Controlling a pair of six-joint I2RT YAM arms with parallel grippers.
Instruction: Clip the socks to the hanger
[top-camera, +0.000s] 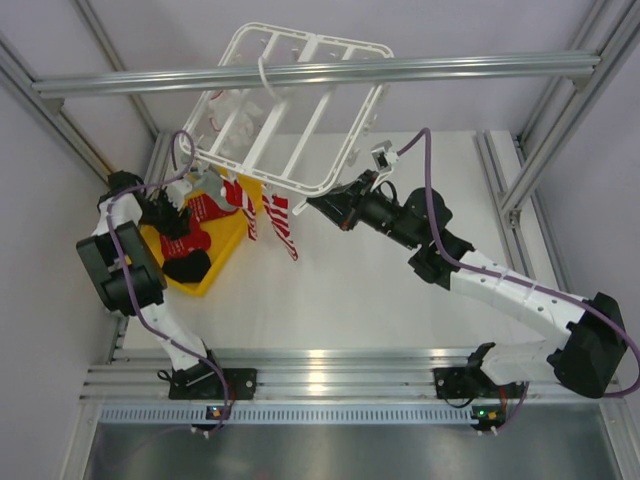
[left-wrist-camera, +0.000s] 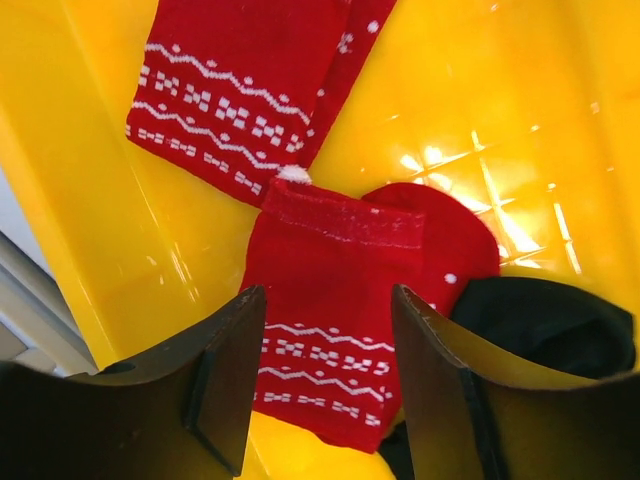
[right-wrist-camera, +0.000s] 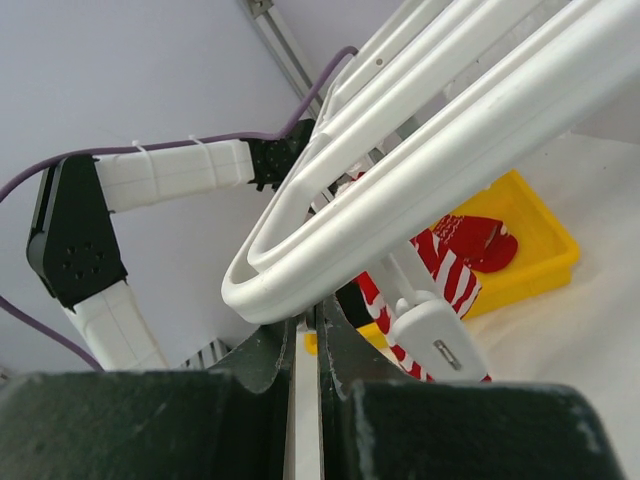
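The white hanger (top-camera: 270, 130) hangs tilted at the upper middle, its clips along the underside. Two red-and-white striped socks (top-camera: 280, 222) dangle below its near left edge. My right gripper is shut on the hanger's corner rail (right-wrist-camera: 262, 290). Over the yellow bin my left gripper stands part open, fingers apart, with nothing between them. Below those fingertips lies a red patterned sock (left-wrist-camera: 335, 270). Another red sock (left-wrist-camera: 230, 90) lies farther up the bin, and a black sock (left-wrist-camera: 545, 322) is at the right.
The yellow bin (top-camera: 222, 262) stands at the left, partly under the hanger. A white clip (right-wrist-camera: 435, 340) hangs close beside my right gripper. A metal bar (top-camera: 450, 67) crosses above the hanger. The white table is clear at the middle and front.
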